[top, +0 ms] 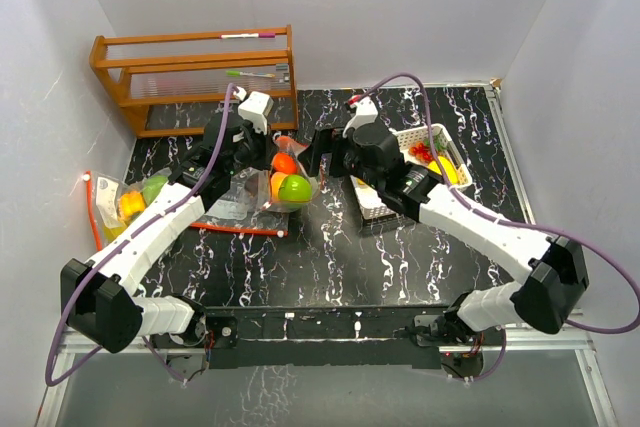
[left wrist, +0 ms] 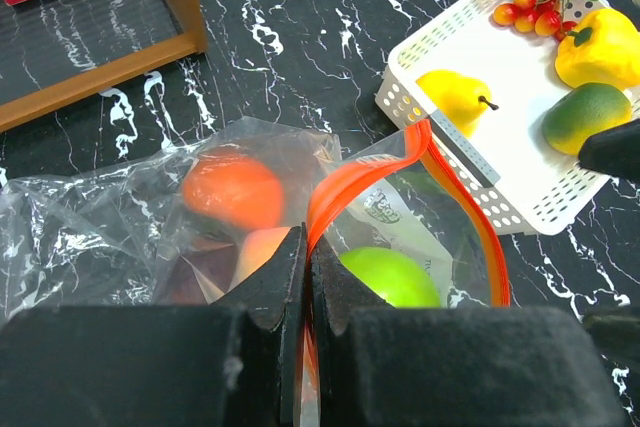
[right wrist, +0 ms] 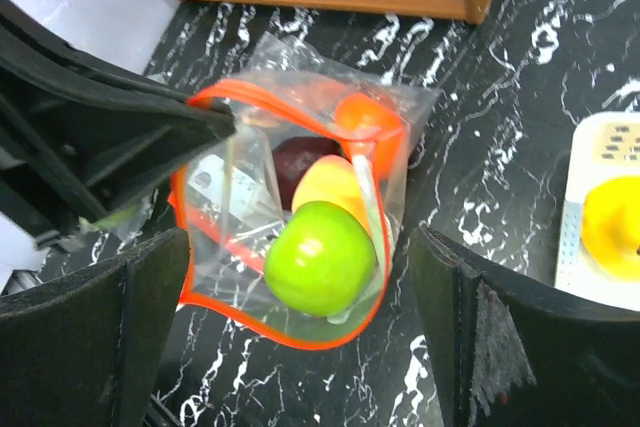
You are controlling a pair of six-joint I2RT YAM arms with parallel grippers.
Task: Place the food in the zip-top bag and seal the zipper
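An open zip top bag with an orange zipper (left wrist: pixel 440 167) stands mid-table, holding a green fruit (right wrist: pixel 318 257), a peach-coloured one (right wrist: pixel 325 182), a red-orange one (right wrist: pixel 368 142) and a dark one (right wrist: pixel 300 162). My left gripper is shut on the bag's rim. My right gripper (top: pixel 330 152) is open beside the bag's mouth, with nothing between its fingers.
A white basket (left wrist: pixel 540 187) at the right holds a yellow pear (left wrist: pixel 450 97), a mango, a pepper and small red fruit. A wooden rack (top: pixel 200 62) stands at the back. Another filled bag (top: pixel 130 207) lies far left. The front table is clear.
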